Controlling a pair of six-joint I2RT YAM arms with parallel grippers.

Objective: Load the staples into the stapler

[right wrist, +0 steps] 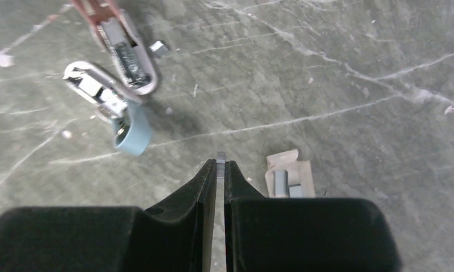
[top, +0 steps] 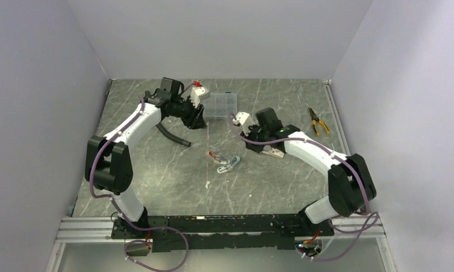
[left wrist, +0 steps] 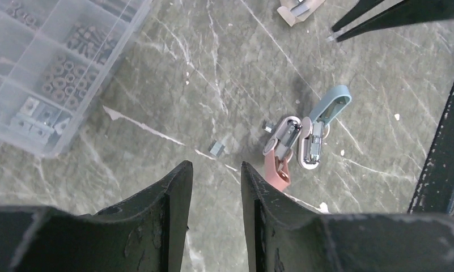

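Observation:
Two open staplers lie side by side mid-table: a pink one (left wrist: 276,170) and a light blue one (left wrist: 312,145). Metal strips show in the channels of both. Loose staple pieces lie near them, one grey block (left wrist: 216,148) and a smaller one (left wrist: 268,126) beside the pink stapler. My left gripper hangs behind the staplers, its fingers apart with nothing between them. Over the table right of the staplers, my right gripper is shut on a small grey staple strip (right wrist: 221,157). An open staple box (right wrist: 290,175) with grey strips inside lies near it.
A clear compartment box (top: 221,105) of small hardware stands at the back. A black tube (top: 173,135) lies at left, yellow-handled pliers (top: 318,121) at far right. The front of the table is mostly clear.

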